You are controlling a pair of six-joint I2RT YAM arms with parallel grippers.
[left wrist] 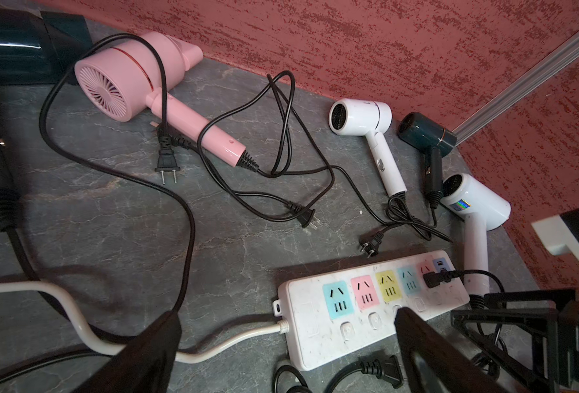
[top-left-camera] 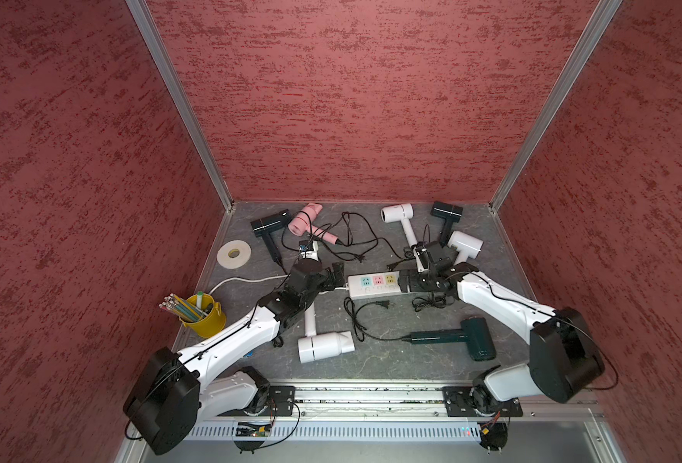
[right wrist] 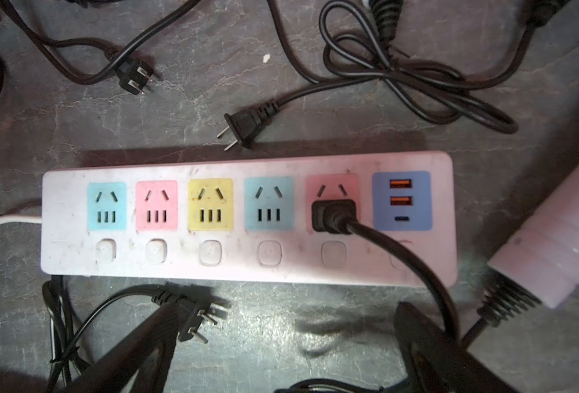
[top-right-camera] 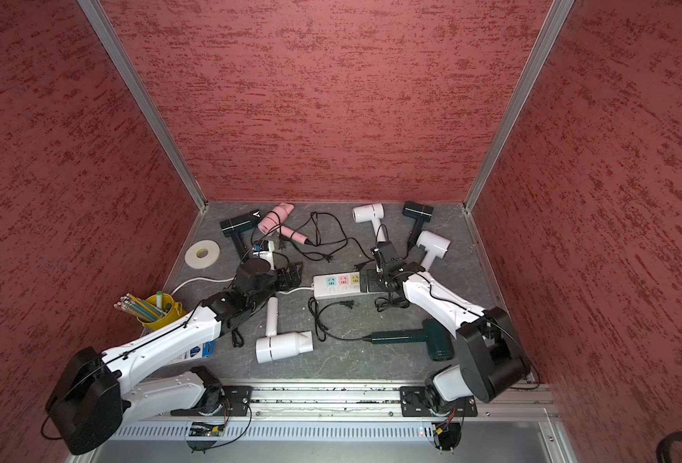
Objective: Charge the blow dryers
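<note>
A white power strip (right wrist: 66, 222) lies mid-table, with colored sockets and USB ports. One black plug (right wrist: 332, 216) sits in its right pink socket, the cord running toward a white dryer (left wrist: 482, 203). My right gripper is open just in front of the strip's right part, holding nothing. My left gripper hangs open and empty at the strip's left end. Loose plugs lie behind the strip (right wrist: 240, 127) and in front of it (right wrist: 194, 317). Dryers around include a pink one (top-left-camera: 300, 223), white ones (top-left-camera: 397, 213) (top-left-camera: 325, 346) and dark green ones (top-left-camera: 477, 338) (top-left-camera: 446, 210).
At the left stand a yellow cup (top-left-camera: 210, 318) of pencils and a white tape roll (top-left-camera: 233, 254). Black cords (left wrist: 191, 242) tangle behind the strip. A white cable (top-left-camera: 240, 279) leads from the strip's left end.
</note>
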